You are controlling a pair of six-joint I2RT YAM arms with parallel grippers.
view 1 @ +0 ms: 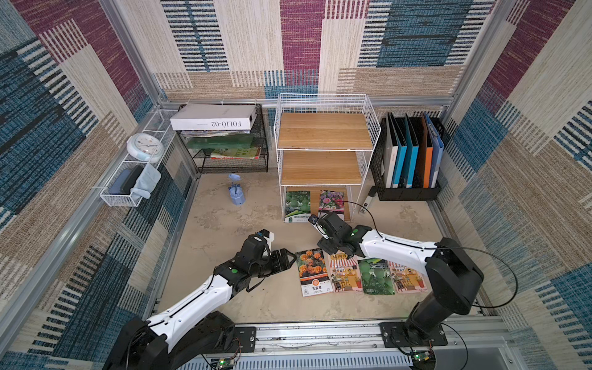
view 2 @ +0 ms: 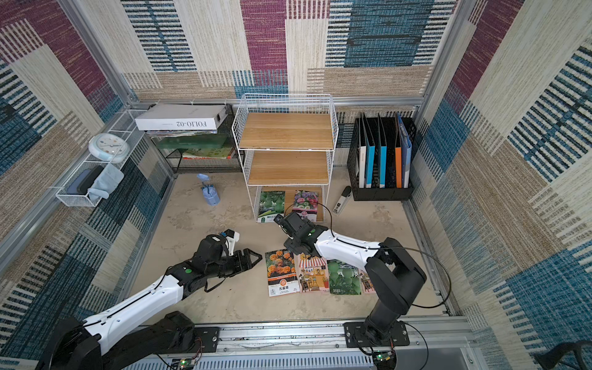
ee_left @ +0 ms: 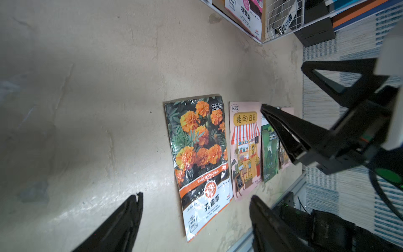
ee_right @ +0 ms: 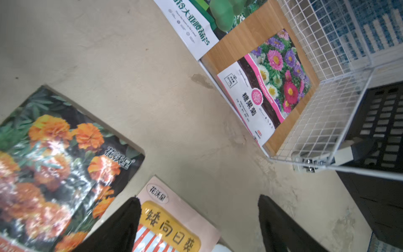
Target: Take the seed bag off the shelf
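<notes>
Two seed bags lie on the white rack's bottom wooden board: a green gourd bag point(view 1: 298, 206) and a pink-and-purple chrysanthemum bag point(ee_right: 272, 90). On the table in front lie a marigold bag point(ee_left: 198, 163), a sunflower bag point(ee_left: 245, 147) and other bags. My left gripper point(view 1: 285, 259) is open at the left of the marigold bag, empty. My right gripper hangs above the top of the sunflower bag, just in front of the bottom shelf, its fingers apart with nothing visible between them.
The rack's upper boards point(view 1: 323, 126) are bare. A black file holder with binders point(view 1: 407, 194) stands right of it, a light marker beside that. A blue object point(view 1: 236, 192) stands left of the rack. The table's left side is otherwise clear.
</notes>
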